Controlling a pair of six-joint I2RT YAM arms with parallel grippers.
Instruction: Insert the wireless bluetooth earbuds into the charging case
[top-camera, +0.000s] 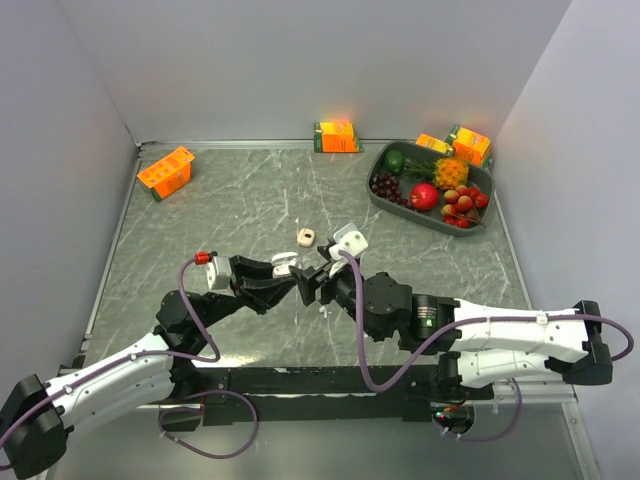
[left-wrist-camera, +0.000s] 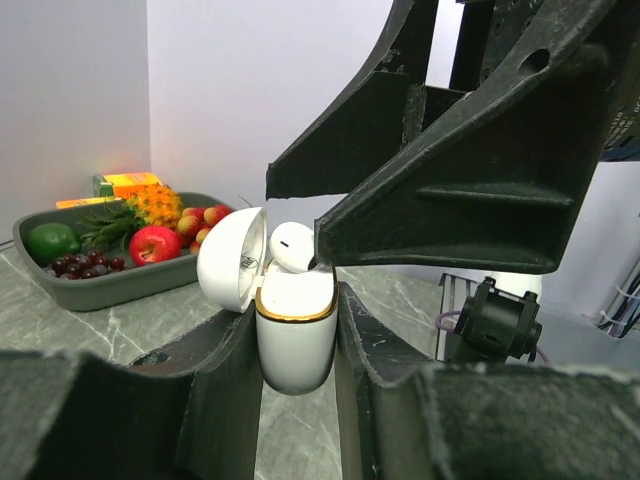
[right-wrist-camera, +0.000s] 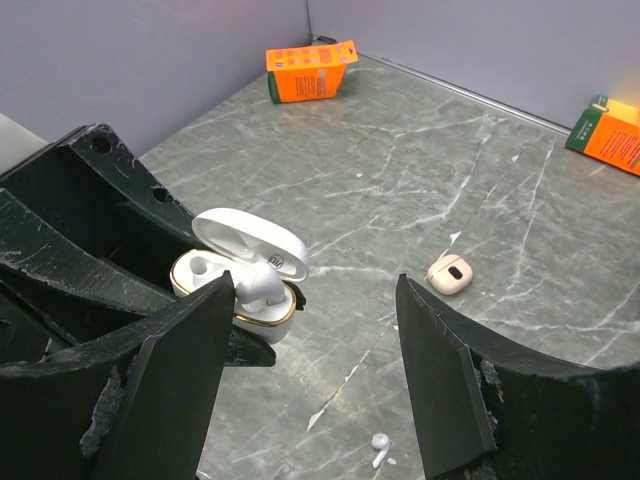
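Note:
The open white charging case (left-wrist-camera: 295, 345) is held in my shut left gripper (top-camera: 282, 278), lid up. A white earbud (left-wrist-camera: 293, 243) sits at the case's top, against a finger of my right gripper (top-camera: 308, 280). In the right wrist view that gripper stands part open, its left finger beside the earbud in the case (right-wrist-camera: 258, 283). Another loose earbud (right-wrist-camera: 380, 442) lies on the table below, and a small beige case-like object (right-wrist-camera: 450, 274) lies farther back.
A grey tray (top-camera: 412, 214) of fruit stands at the back right. Orange boxes (top-camera: 165, 172) lie along the back and left. The marble table between them is mostly clear.

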